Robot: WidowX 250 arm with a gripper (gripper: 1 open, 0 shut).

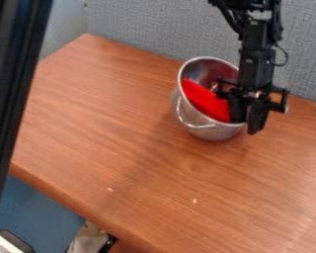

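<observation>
A steel pail (189,120) with a wire handle stands on the wooden table toward the back right, with a red object (204,99) lying slanted inside it. My black gripper (233,94) is at the pail's right rim, partly over its opening. Its fingers are dark and overlap one another, so I cannot tell how far apart they are or whether anything is between them.
The wooden table (102,109) is bare to the left and in front. A grey padded wall runs behind it. A dark vertical bar borders the far left, and clutter sits below the near left edge.
</observation>
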